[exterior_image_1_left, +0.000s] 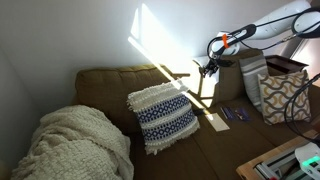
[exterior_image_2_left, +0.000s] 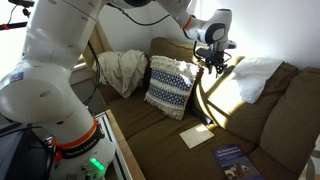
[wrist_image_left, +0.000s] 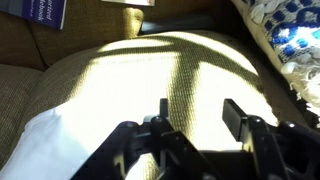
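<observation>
My gripper (exterior_image_1_left: 207, 71) hangs above the sofa's back cushion, clear of the seat. In the wrist view its dark fingers (wrist_image_left: 235, 112) stand apart, and nothing shows held in the gap. The sunlit brown cushion (wrist_image_left: 140, 85) lies beyond them. A white cloth (exterior_image_2_left: 250, 78) drapes over the sofa back beside the gripper in exterior view 2; part of this cloth (wrist_image_left: 48, 145) also shows at lower left in the wrist view. No contact between cloth and fingers is visible.
A blue-and-white pillow (exterior_image_1_left: 164, 116) leans on the sofa back, and a patterned pillow (exterior_image_1_left: 284, 97) sits at the far end. A dark blue book (exterior_image_2_left: 237, 163) and a pale card (exterior_image_2_left: 196, 135) lie on the seat. A cream blanket (exterior_image_1_left: 75, 145) covers the near end.
</observation>
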